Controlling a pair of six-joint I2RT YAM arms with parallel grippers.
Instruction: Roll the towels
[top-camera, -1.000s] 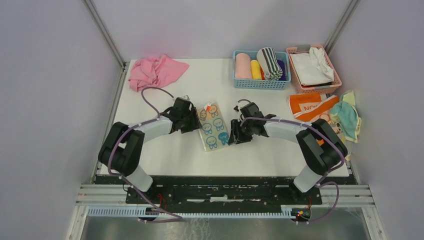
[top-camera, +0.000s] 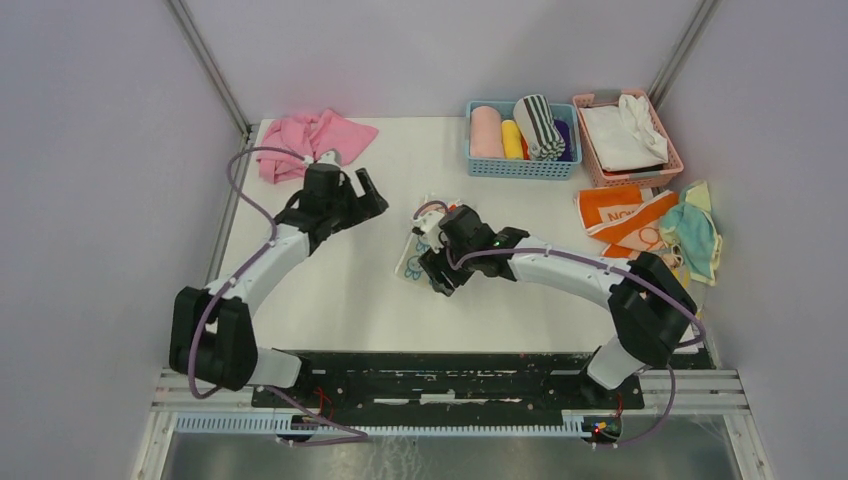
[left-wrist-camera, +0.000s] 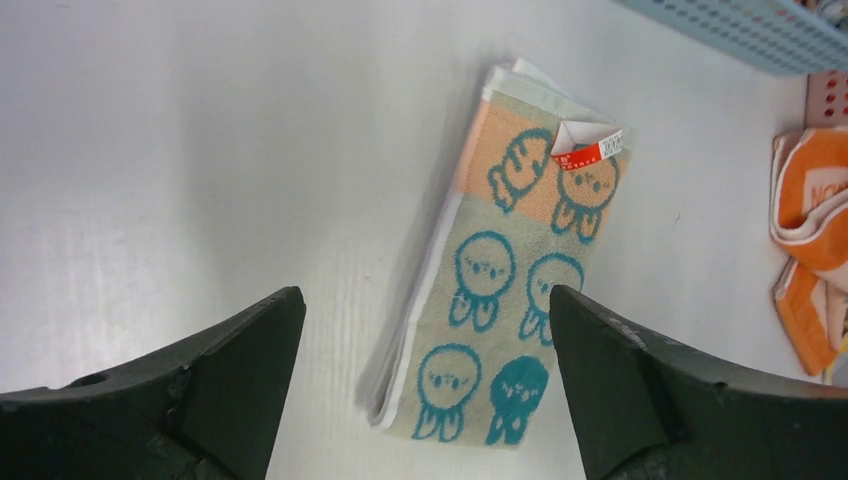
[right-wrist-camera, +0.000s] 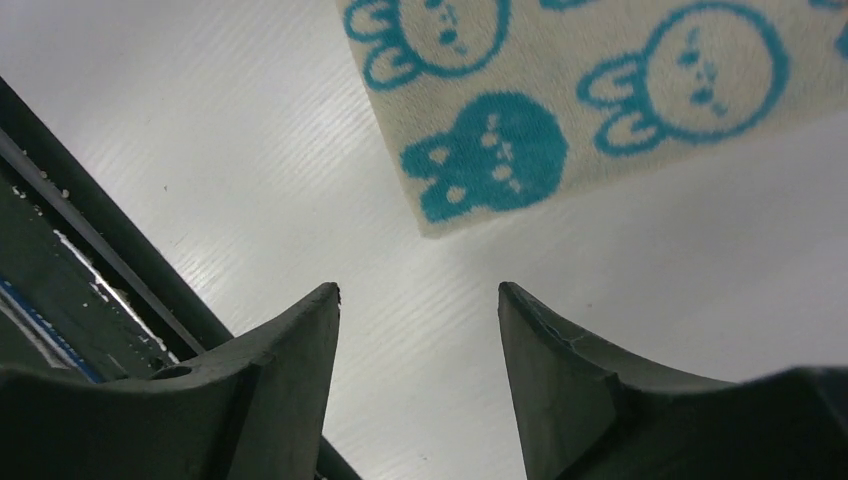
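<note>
A folded cream towel with teal animal faces (left-wrist-camera: 480, 320), orange at its far end with a red-and-white tag, lies flat mid-table; in the top view my right arm partly hides it. My left gripper (top-camera: 368, 199) is open, raised to the left of the towel, which appears between and beyond its fingers in the left wrist view. My right gripper is open just beside the towel's near corner (right-wrist-camera: 440, 220), nothing between its fingers.
Blue basket (top-camera: 520, 170) of rolled towels and pink basket (top-camera: 672, 165) with white cloth stand at the back right. Orange (top-camera: 608, 208) and teal (top-camera: 700, 230) towels lie at right, a pink towel (top-camera: 300, 135) at back left. The front left is clear.
My left gripper drew back leftward and up. My right gripper moved left. The towel has shifted slightly toward the back.
</note>
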